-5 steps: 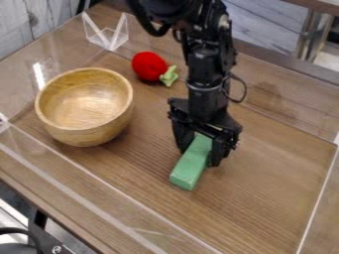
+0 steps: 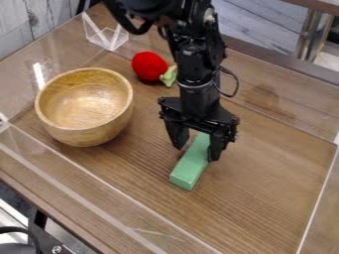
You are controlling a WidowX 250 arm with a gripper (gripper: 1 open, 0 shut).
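Observation:
My black gripper (image 2: 196, 135) hangs from the top of the view over a green block (image 2: 191, 171), which lies on the wooden table at the centre right. The fingers are spread, around or just above the block's far end; whether they touch it I cannot tell.
A wooden bowl (image 2: 82, 103) stands at the left. A red object (image 2: 149, 65), with a small green one beside it, lies at the back near a clear plastic item (image 2: 103, 30). The table's right and front are clear.
The gripper has shifted slightly up and back, away from the near part of the green block, more of which now shows.

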